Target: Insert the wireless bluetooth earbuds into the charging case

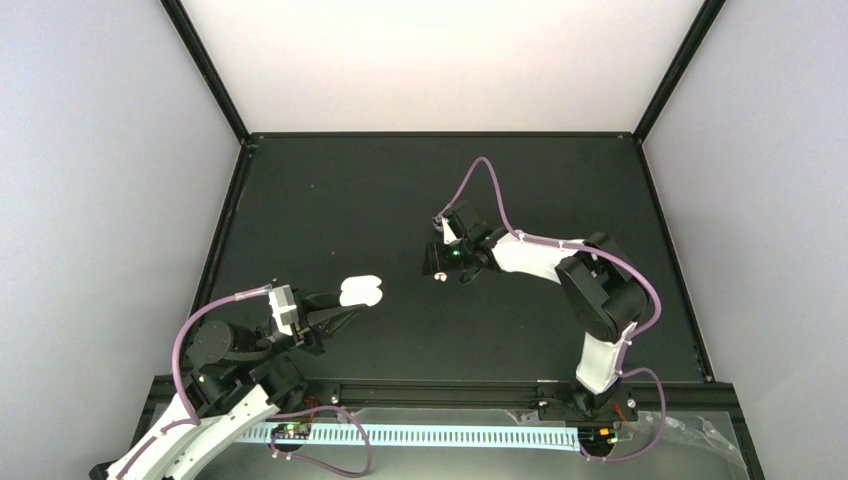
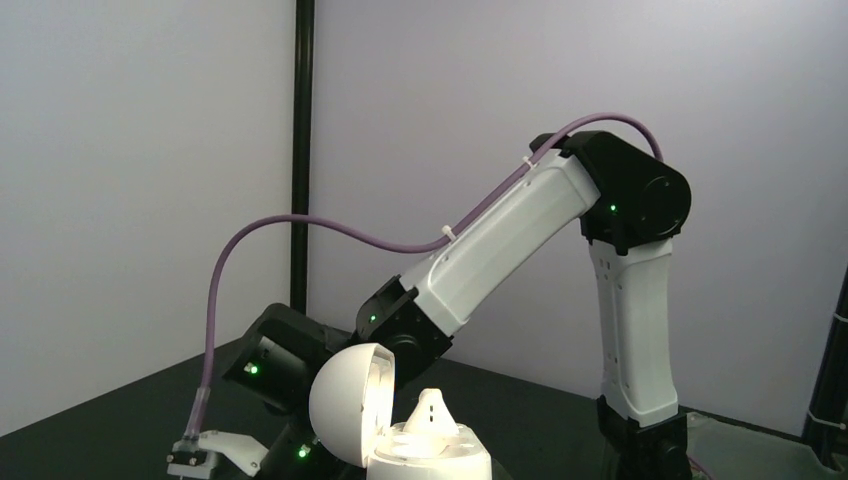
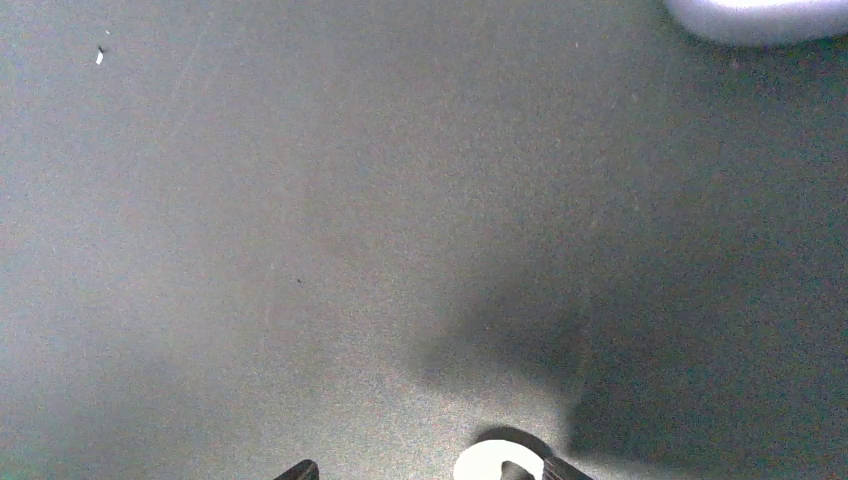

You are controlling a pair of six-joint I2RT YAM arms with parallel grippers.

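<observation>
The white charging case (image 1: 360, 292) is in my left gripper (image 1: 340, 305), which is shut on it; in the left wrist view the case (image 2: 338, 405) has its lid up, with a white piece standing in it. A small earbud lies on the dark mat beside my right gripper (image 1: 434, 266). In the right wrist view one white earbud (image 3: 482, 462) shows at the bottom edge, between the fingertips of the open right gripper, close to the right finger.
A pale purple object (image 3: 760, 14) sits at the top right of the right wrist view, partly behind the right arm in the top view. The back and left of the mat (image 1: 320, 200) are clear.
</observation>
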